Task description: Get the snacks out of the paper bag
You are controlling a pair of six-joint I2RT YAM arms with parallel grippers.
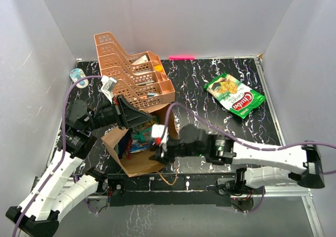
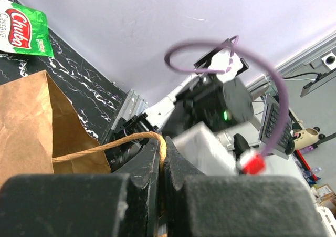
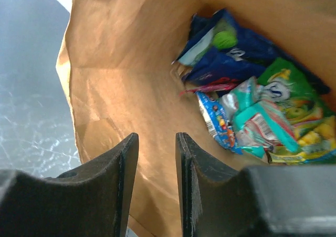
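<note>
The brown paper bag (image 1: pixel 139 166) lies tilted with its mouth toward the front, snacks (image 1: pixel 137 142) inside. My left gripper (image 1: pixel 149 118) is over the bag's upper rim, shut; in the left wrist view the twisted cord handle (image 2: pixel 126 138) runs between its fingers. My right gripper is at the bag's mouth, its fingers parted with a narrow empty gap. Beyond the fingertips lie a dark blue packet (image 3: pixel 226 58), a green packet (image 3: pixel 294 92) and a small blue wrapper (image 3: pixel 216 120). A green Chuba chip bag (image 1: pixel 236 94) rests on the table's right side.
An orange tiered rack (image 1: pixel 137 87) stands behind the paper bag. A loose cord handle (image 1: pixel 169 183) hangs over the table's front edge. A pink strip (image 1: pixel 181 57) lies along the back wall. Between bag and chips the dark marbled table (image 1: pixel 205 116) is clear.
</note>
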